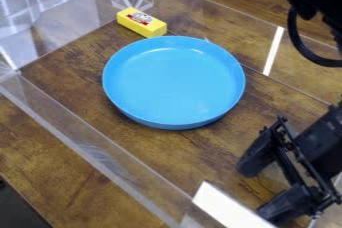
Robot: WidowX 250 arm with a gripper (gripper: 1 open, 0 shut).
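A blue round plate (173,80) lies on the wooden table. Behind it, at the upper left, sits a yellow block (140,23) with a small printed picture on it. My black gripper (261,182) is low at the lower right, in front of and to the right of the plate, apart from it. Its fingers stand open, with nothing seen between them.
Clear plastic walls run along the left and back of the work area. A white strip (227,208) lies at the bottom edge. The bare wood (94,152) left of and in front of the plate is clear. Dark arm parts fill the upper right.
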